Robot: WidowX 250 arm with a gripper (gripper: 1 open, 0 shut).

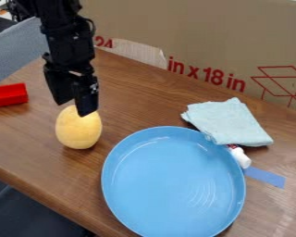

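My gripper (77, 97) hangs from the top left, open, its tips just over the top of a pale yellow round object (79, 130) standing on the wooden table. To the right of that lies a light blue plate (173, 185). A folded pale cloth (225, 120) lies behind the plate, with a small white tube (239, 155) partly under it.
A red block (5, 95) lies at the left edge. A cardboard box (206, 42) forms the back wall. A strip of blue tape (266, 176) is right of the plate. The table's front edge drops off at lower left.
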